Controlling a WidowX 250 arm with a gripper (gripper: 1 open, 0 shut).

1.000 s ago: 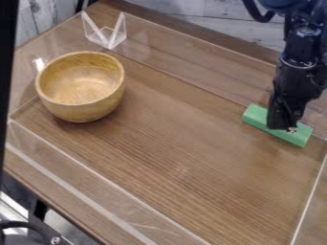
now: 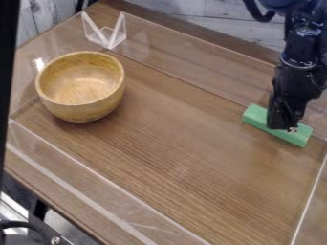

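My black gripper (image 2: 284, 119) is at the right side of the wooden table, its fingertips down at a green rectangular object (image 2: 259, 118) lying flat there. The fingertips cover part of the green object; whether anything is between them is hard to see.
A wooden bowl (image 2: 79, 81) stands on the left of the table (image 2: 166, 172). A clear plastic V-shaped piece (image 2: 106, 33) is at the back left. The middle and front of the table are clear. A pale wall runs along the back.
The gripper has shifted very slightly at the green object, which stays in about the same place.
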